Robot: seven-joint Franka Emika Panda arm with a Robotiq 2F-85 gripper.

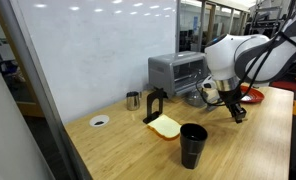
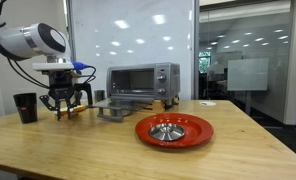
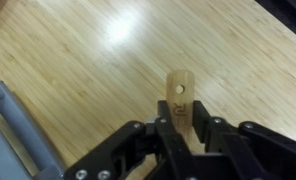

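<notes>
A pale wooden handle (image 3: pixel 180 88) with a small hole near its end stands up between the black fingers of my gripper in the wrist view. The gripper is shut on it; the rest of the wooden tool is hidden. In exterior view 1 the gripper (image 1: pixel 236 112) hangs low over the right part of the table, and in exterior view 2 the gripper (image 2: pixel 60 101) is at the left. The held tool is too small to make out in either exterior view.
A black cup (image 1: pixel 192 145) stands at the table's front, with a bread slice (image 1: pixel 165 127) and a black stand (image 1: pixel 156 106) behind it. A metal cup (image 1: pixel 133 101) and toaster oven (image 1: pixel 175 72) stand farther back. A red plate (image 2: pixel 198 132) carries a metal bowl (image 2: pixel 166 132). A grey rack (image 2: pixel 113 112) lies nearby.
</notes>
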